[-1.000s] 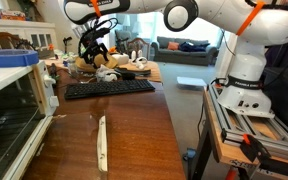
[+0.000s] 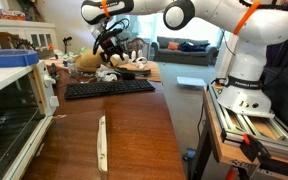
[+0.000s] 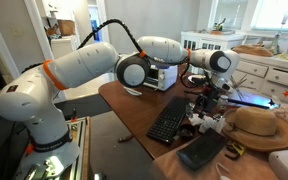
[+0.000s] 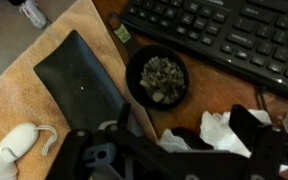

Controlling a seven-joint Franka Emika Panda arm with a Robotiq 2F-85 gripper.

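Note:
My gripper stands open, its two dark fingers spread along the bottom of the wrist view. Just ahead of them is a small round black bowl (image 4: 157,77) holding dry, crumbly greenish-brown stuff. A black rectangular tray (image 4: 76,80) lies left of the bowl, partly on a tan cloth (image 4: 49,35). A black keyboard (image 4: 239,35) fills the upper right. Crumpled white material (image 4: 222,132) shows between the fingers but appears to lie below them. In exterior view 1 the gripper (image 2: 110,46) hangs above the clutter behind the keyboard (image 2: 109,88).
A white mouse-like object (image 4: 12,150) is at the wrist view's left edge. A tan hat (image 3: 256,125) lies beside the tray (image 3: 202,150). A long pale strip (image 2: 102,145) lies on the otherwise clear brown tabletop (image 2: 144,130). A roll of blue tape lies on the toaster oven at left.
In exterior view 1 the gripper has moved to the right above the clutter. The keyboard and the pale strip have stayed in place.

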